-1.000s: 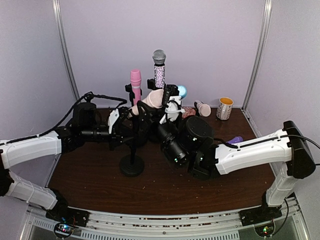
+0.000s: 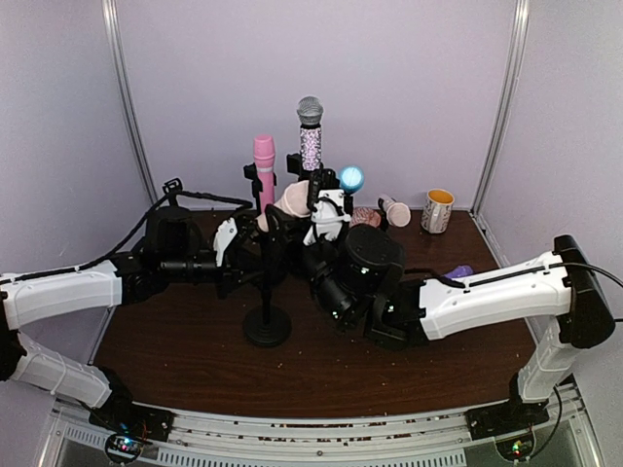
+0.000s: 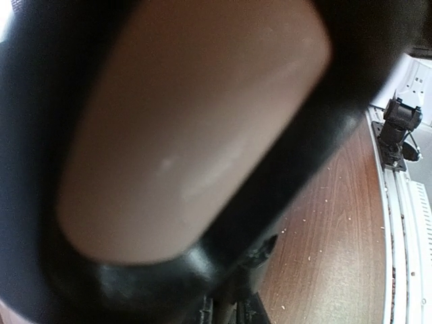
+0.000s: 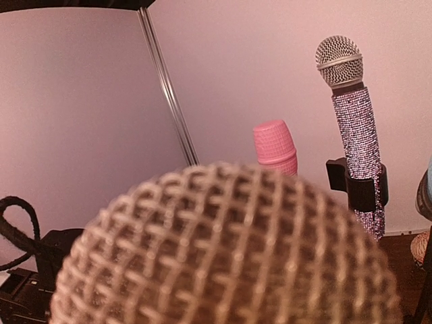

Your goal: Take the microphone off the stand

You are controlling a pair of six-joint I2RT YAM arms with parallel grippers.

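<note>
A light pink microphone [image 2: 294,198] is tilted at the middle, its mesh head [image 4: 223,256] filling the bottom of the right wrist view. My right gripper [image 2: 321,199] is shut on it. My left gripper [image 2: 255,255] is at the front stand [image 2: 267,326], just below that microphone; in the left wrist view a large blurred black part with a tan inset hides its fingertips, so its opening is unclear. Behind, a pink microphone [image 2: 264,165] and a sparkly microphone [image 2: 311,146] stand upright in holders.
A blue round-headed object [image 2: 351,178], a lying cup-like pink item [image 2: 394,212], a mug [image 2: 438,211] and a purple item [image 2: 459,272] are at the back right. The front of the wooden table [image 2: 195,370] is clear.
The light pink microphone and right gripper have shifted slightly down and left in the top view. The front stand and left gripper have moved slightly right.
</note>
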